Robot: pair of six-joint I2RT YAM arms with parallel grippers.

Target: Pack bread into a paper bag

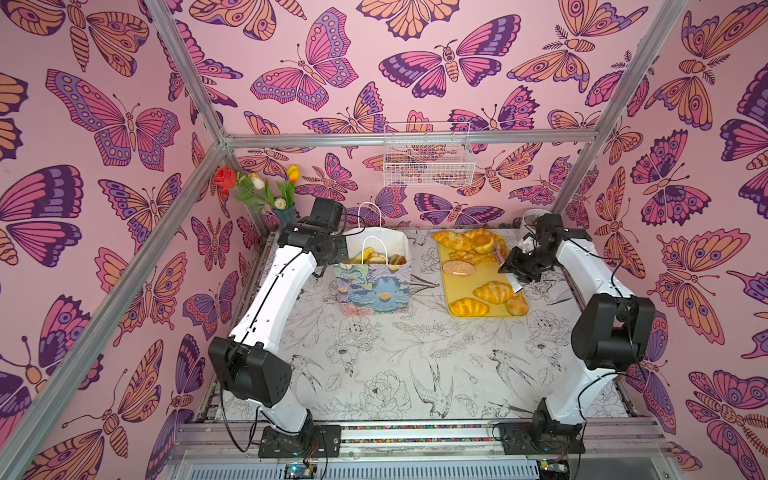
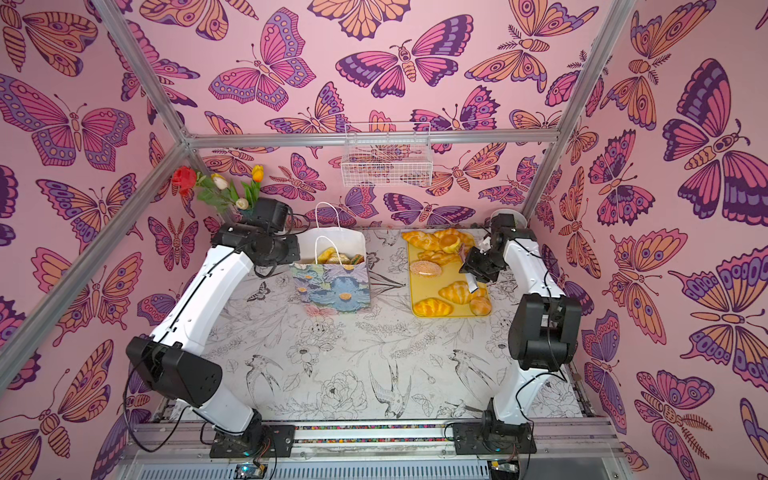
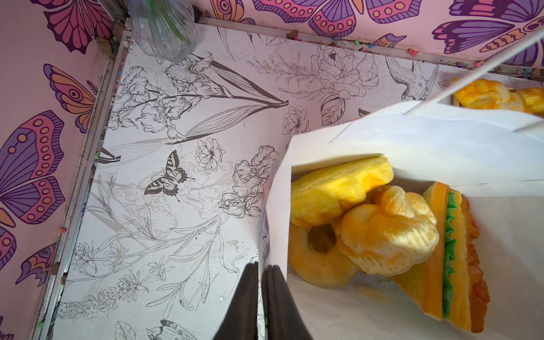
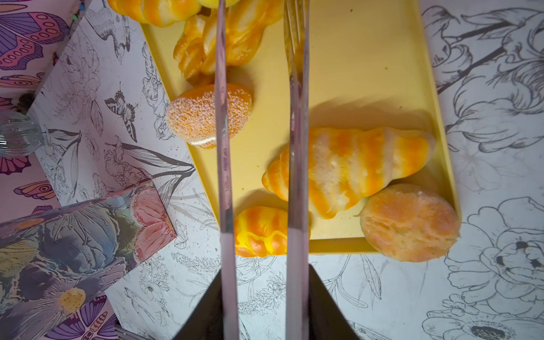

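A flowered paper bag stands mid-left, holding a yellow piece, a cream bun, a donut and a sandwich. My left gripper is shut at the bag's left rim; only the rim shows by its fingertips. A yellow tray holds a long striped croissant, a round bun, a small glazed bread, a sugared bun and twisted pastries. My right gripper hangs over the tray's right part, partly open, holding a pair of metal tongs.
A vase of flowers stands at the back left. A white wire basket is mounted on the back wall. The front of the table is clear. A white container is behind the right arm.
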